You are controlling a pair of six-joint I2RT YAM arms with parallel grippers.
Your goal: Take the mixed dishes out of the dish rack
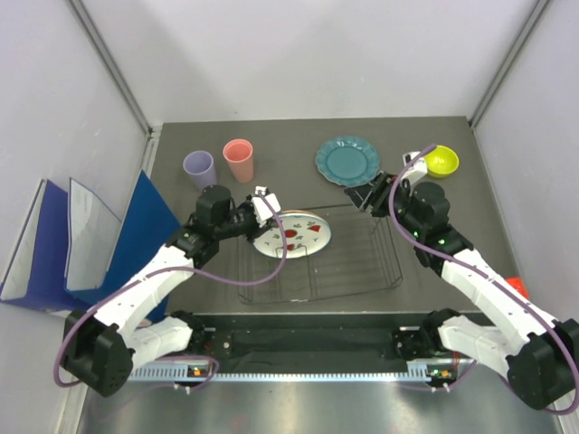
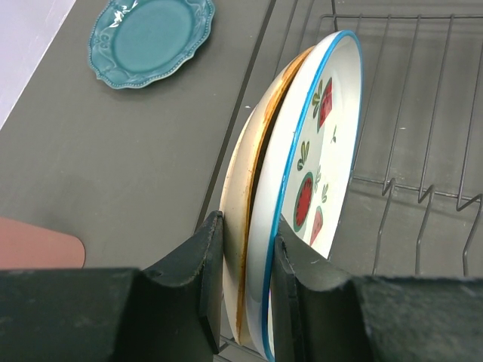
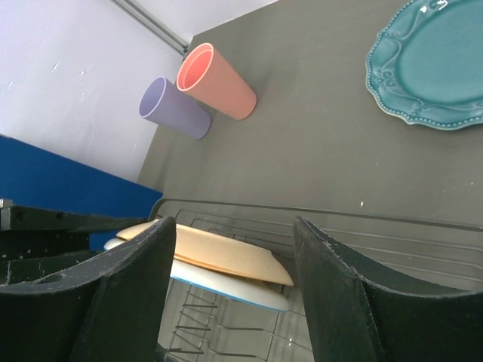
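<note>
In the wire dish rack [image 1: 362,271] stand a white plate with red fruit prints [image 2: 324,151] and a tan plate [image 2: 249,166], leaning close together at the left. My left gripper is at the near edge of both plates, its fingers on either side of them; whether they press on them is unclear. My right gripper hangs over the rack's back right, fingers apart, the plates seen beyond it in the right wrist view, nothing visibly held.
A teal plate [image 1: 348,161] lies behind the rack, a yellow bowl [image 1: 442,158] at back right. Purple [image 1: 200,170] and pink [image 1: 239,160] cups stand back left, near blue panels [image 1: 145,235]. The rack's right part is empty.
</note>
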